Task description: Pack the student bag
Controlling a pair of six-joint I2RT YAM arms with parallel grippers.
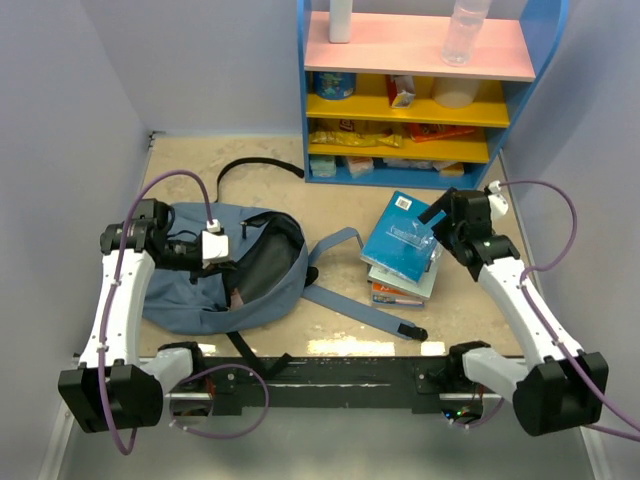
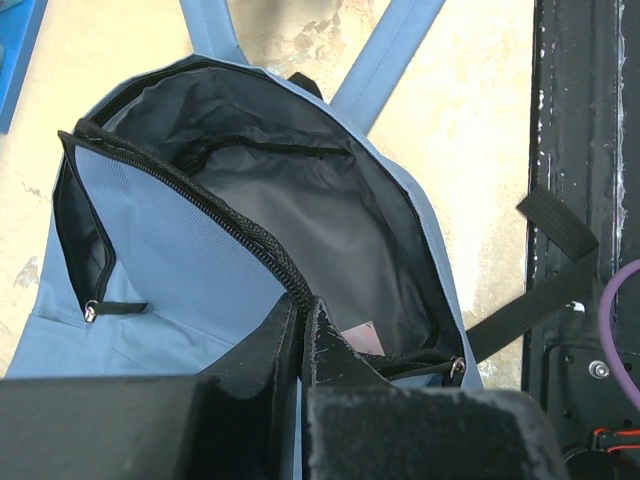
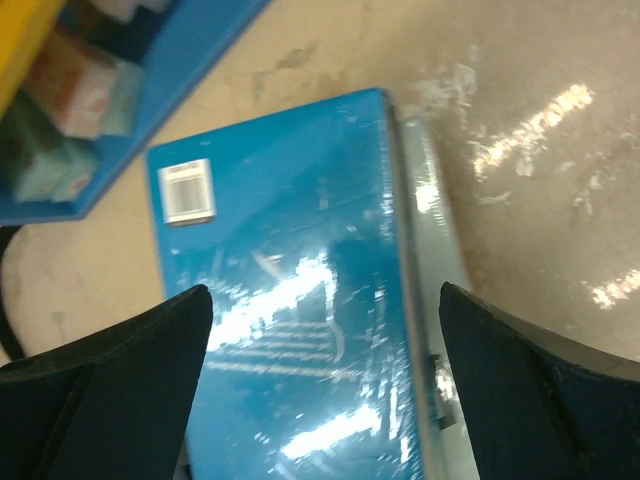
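A blue-grey bag [image 1: 185,305] lies on its back at the left of the table, its main compartment [image 2: 300,210] unzipped and gaping. My left gripper is shut on the edge of the bag's flap, at the zipper. Deep inside the compartment a small pale pinkish item [image 2: 363,338] shows in part. To the right, a stack of books has a glossy blue book [image 1: 404,238] on top, with paler and orange-edged books [image 1: 397,299] beneath. Over the stack's right side hovers my right gripper, its fingers wide apart around the view of the blue cover, holding nothing.
A blue shelf unit [image 1: 305,90] with yellow boards stands at the back, carrying a clear bottle [image 1: 464,30], snack packs and small boxes. A bag strap [image 1: 365,312] stretches across the table towards the books. Bare table lies right of the stack.
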